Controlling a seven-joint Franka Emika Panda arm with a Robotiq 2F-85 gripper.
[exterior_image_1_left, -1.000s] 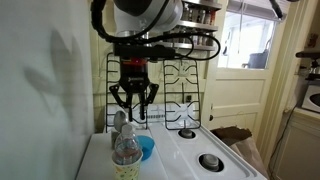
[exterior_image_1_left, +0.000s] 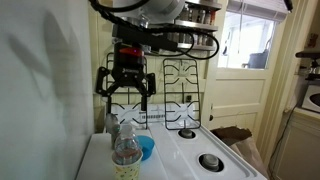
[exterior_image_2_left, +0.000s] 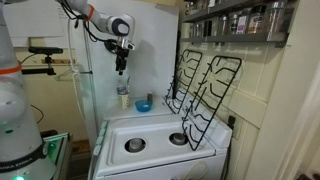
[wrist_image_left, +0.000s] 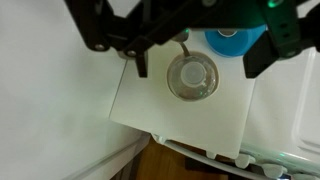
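Note:
My gripper (exterior_image_1_left: 124, 98) hangs high over the left end of the counter, its fingers spread wide with nothing between them. Below it a clear, bottle-like vessel (exterior_image_1_left: 127, 148) rises from a pale patterned cup (exterior_image_1_left: 127, 172); whether it sits inside or behind the cup is hard to tell. From the wrist view, a clear round vessel (wrist_image_left: 192, 77) appears between the two open fingers and well beneath them. A blue bowl (exterior_image_1_left: 147, 146) rests just beside these things, and part of it is hidden by a finger in the wrist view.
A white stovetop with burners (exterior_image_2_left: 134, 145) fills the counter to the right. Black grates (exterior_image_1_left: 181, 95) stand upright behind it. A white wall (exterior_image_1_left: 45, 90) runs close along the left. Shelves with jars (exterior_image_2_left: 235, 22) hang above.
My gripper has opened, so its fingers are farther apart, and it has shifted slightly left and up. The vessel, cup and bowl have stayed put.

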